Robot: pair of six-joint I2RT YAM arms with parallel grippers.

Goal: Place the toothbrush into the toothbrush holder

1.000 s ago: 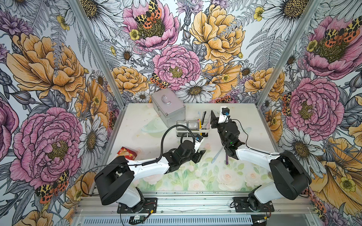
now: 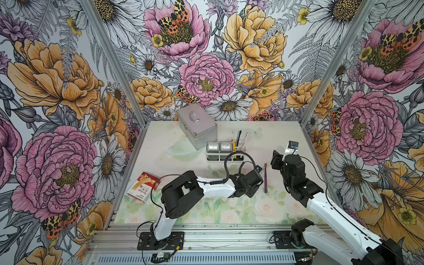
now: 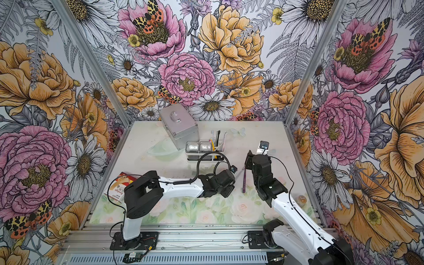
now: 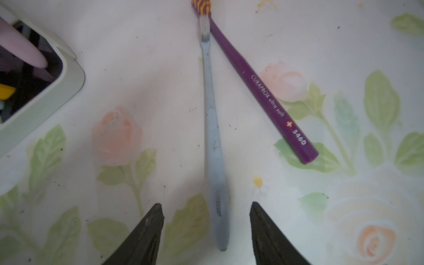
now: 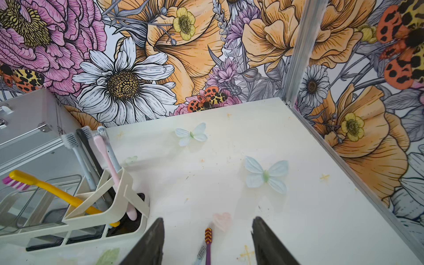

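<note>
Two loose toothbrushes lie on the table: a pale blue-grey one (image 4: pixel 211 119) and a purple one (image 4: pixel 269 101), their heads crossing or touching. My left gripper is open above the pale brush, whose handle end lies between the fingertips in the left wrist view, not visibly gripped. The white toothbrush holder (image 5: pixel 101 216) holds several brushes, yellow, pink, grey and black. My right gripper is open, raised right of the holder, facing the table's back, with nothing between its fingers.
A silver metal box (image 2: pixel 198 134) stands behind the holder. A red-and-white carton (image 2: pixel 142 187) lies at the left front. The back right of the table is clear.
My left gripper has moved right, over the loose brushes. My right arm has moved right and toward the front, away from the holder.
</note>
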